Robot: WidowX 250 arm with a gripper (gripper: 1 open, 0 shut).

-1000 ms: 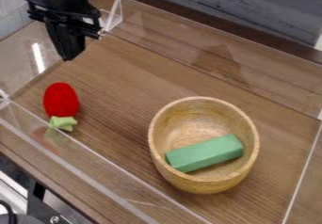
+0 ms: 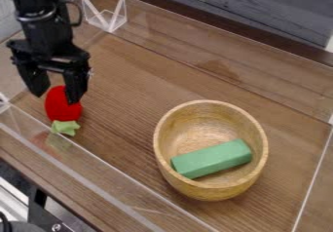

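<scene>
My black gripper (image 2: 55, 80) is at the left, open, its two fingers just above and around the top of a red rounded object (image 2: 64, 105) with a green leafy top (image 2: 65, 128), resembling a strawberry, lying on the wooden surface.
A yellow bowl (image 2: 182, 129) with a green block (image 2: 212, 158) inside sits at the lower right. The wooden surface (image 2: 221, 51) is clear across the middle and upper right. Clear edging runs along the left and bottom.
My gripper has come down and forward from the upper left, and is now at the red object. The bowl and block look unchanged.
</scene>
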